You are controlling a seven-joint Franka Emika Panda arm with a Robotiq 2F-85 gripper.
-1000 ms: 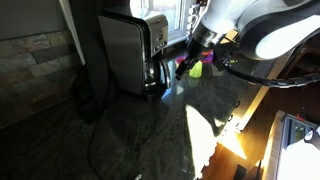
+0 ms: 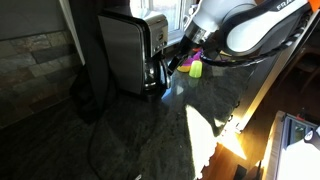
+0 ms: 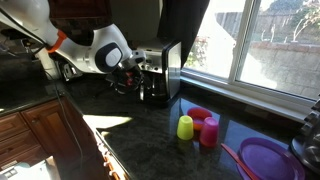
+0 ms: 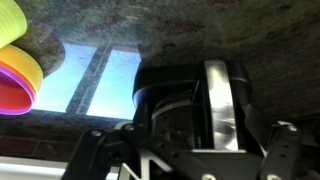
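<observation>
A silver and black coffee maker stands on the dark counter, a black carafe at its front. Just in front of the carafe hangs my gripper, its fingers apart. In exterior view 2 the gripper is beside the coffee maker. From the wrist, the carafe's handle with its silver strip lies below and between the spread fingers. Nothing is gripped; whether a finger touches the handle I cannot tell.
A yellow-green cup, a pink cup and a red bowl stand near the window. A purple plate lies farther right. The counter in front of the coffee maker is mostly bare.
The gripper has moved left in exterior view 1, closer to the coffee maker and carafe. More of the cups now shows. The coffee maker has stayed where it was.
</observation>
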